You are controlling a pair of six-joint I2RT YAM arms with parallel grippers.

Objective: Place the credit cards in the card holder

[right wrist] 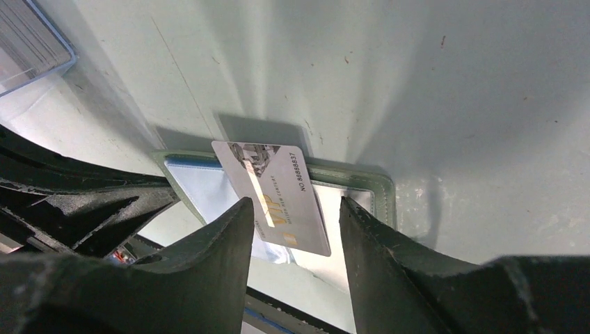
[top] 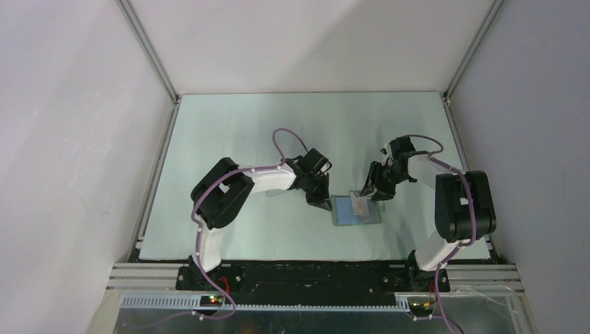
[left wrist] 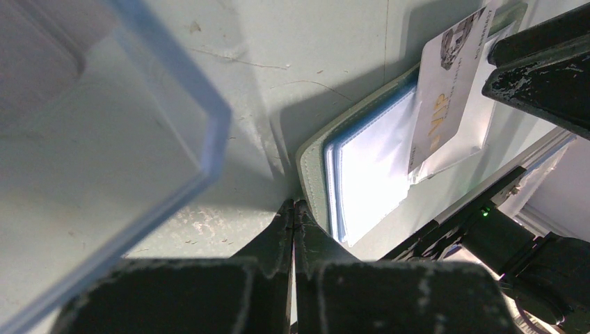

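The card holder [top: 348, 211] lies open on the table, grey-green outside with blue and white pockets inside. A pale bank card [right wrist: 282, 198] with a dark picture and gold lettering lies slantwise across its middle. In the left wrist view this card [left wrist: 445, 90] overlaps the white pocket, and its upper end reaches the holder's far edge. My right gripper is open above the card, its fingers [right wrist: 240, 226] apart and clear of it. My left gripper is shut at the holder's left edge, with nothing showing between its tips.
A clear box with blue edges stands left of the holder, close to the left gripper; its edge [right wrist: 66, 62] also shows in the right wrist view. The table behind and right of the holder is bare.
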